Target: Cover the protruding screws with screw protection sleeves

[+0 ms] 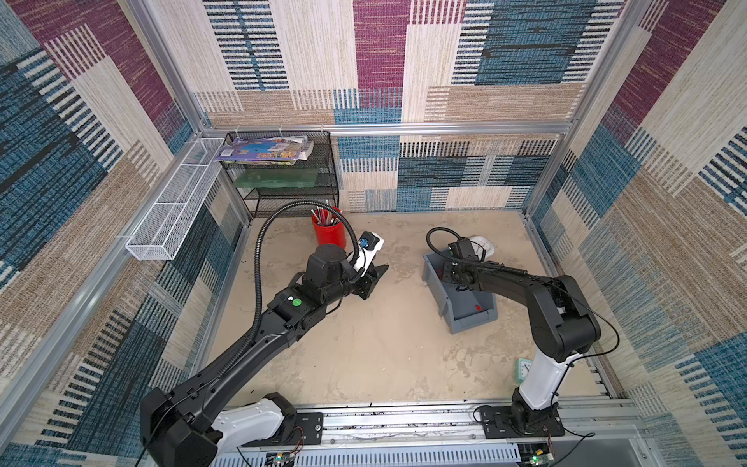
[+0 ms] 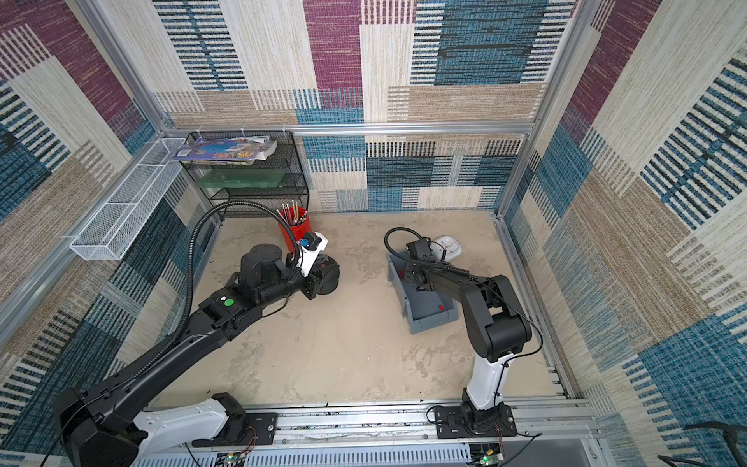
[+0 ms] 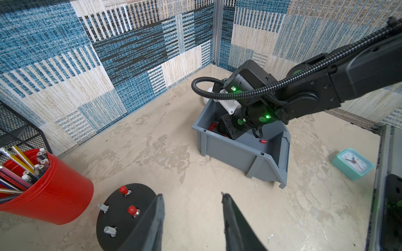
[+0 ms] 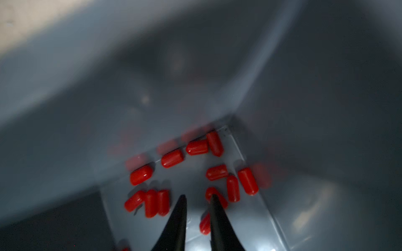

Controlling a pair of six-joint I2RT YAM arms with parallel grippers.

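A round black disc [image 3: 121, 209] stands on the table at lower left of the left wrist view. Red sleeves [image 3: 132, 210] cap two of its screws, while two silver screws [image 3: 110, 231] show bare; the left finger hides part of the disc. My left gripper is open and empty, to the right of the disc. Inside the grey bin [image 3: 230, 152], my right gripper points down with its fingers apart. Several red sleeves [image 4: 158, 202] lie on the bin floor. One sleeve [image 4: 205, 223] appears between the fingertips, near the right finger; contact cannot be made out.
A red cup [image 3: 62, 192] of pens stands beside the disc. Behind the bin is a white object [image 2: 446, 248]; a small teal clock [image 3: 353, 163] sits near the right front. A wire rack [image 1: 284, 183] fills the back left corner. Mid-table is clear.
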